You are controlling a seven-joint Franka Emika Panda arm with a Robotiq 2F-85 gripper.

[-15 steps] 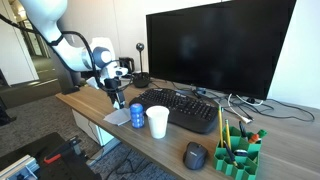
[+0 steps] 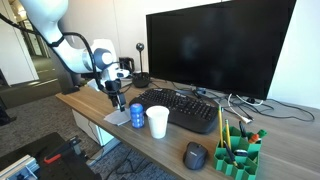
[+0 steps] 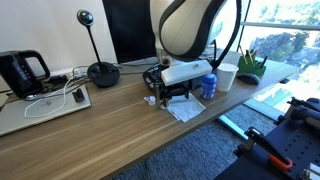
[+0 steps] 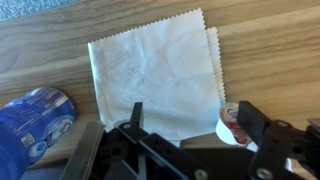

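Note:
Over the near-left part of the wooden table, my gripper (image 2: 118, 98) stands open, with nothing held between its fingers. A folded white cloth (image 4: 160, 75) with zigzag edges lies flat below it in the wrist view. Near the right finger (image 4: 252, 118), a small white cylindrical item (image 4: 231, 126) with a reddish end is partly covered; what it is I cannot tell. The blue can (image 4: 38, 122) is at the left of that view, beside the cloth. From outside, the can (image 2: 137, 115) stands upright just right of the gripper.
A white cup (image 2: 157, 122) stands right of the can. Behind are a black keyboard (image 2: 178, 108) and a large monitor (image 2: 222, 50). A mouse (image 2: 195, 156) and a green holder with pens (image 2: 238, 150) lie farther right. Bare table (image 3: 70, 135) stretches left in the second exterior view.
The arm has shifted only slightly, with its gripper still over the cloth area. The can, cup and other table objects have not moved.

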